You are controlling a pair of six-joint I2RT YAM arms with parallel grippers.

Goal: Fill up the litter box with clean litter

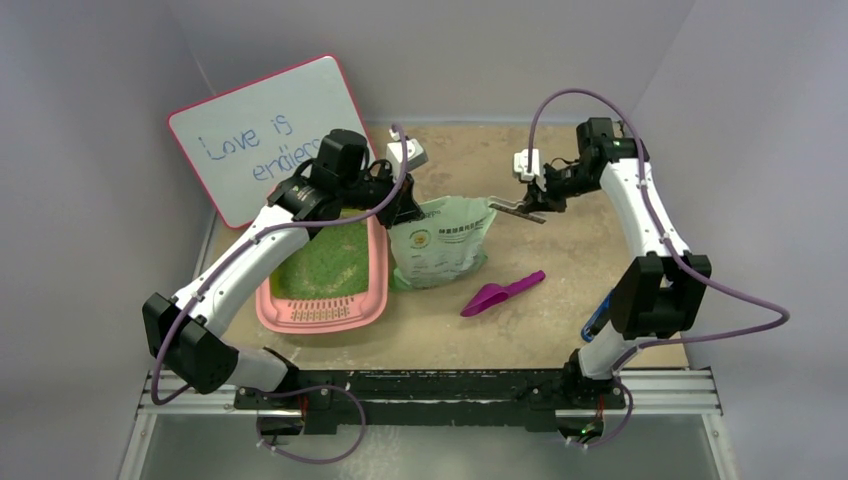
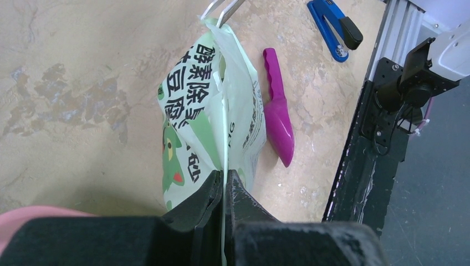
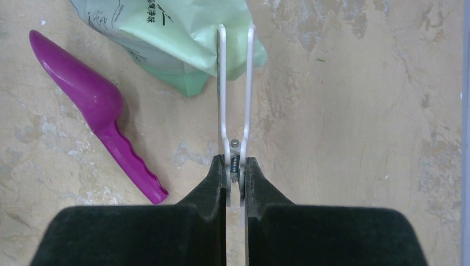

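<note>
The pale green litter bag (image 1: pixel 440 243) stands beside the pink litter box (image 1: pixel 322 316), which has a green layer inside. My left gripper is shut on the bag's thin upper edge at the end nearer the box. Out at the far corner, my right gripper is shut on a long white spring clip (image 3: pixel 248 94). The clip's two arms are spread apart, and the bag's corner shows between them in the left wrist view; how firmly it is pinched cannot be told. A purple scoop (image 1: pixel 503 293) lies in front of the bag.
A whiteboard (image 1: pixel 270 140) with handwriting leans behind the box. Near the table's right front lies a blue tool (image 2: pixel 332 25), partly covered by the right arm from above. Bare table (image 1: pixel 470 155) extends behind the bag and to its right.
</note>
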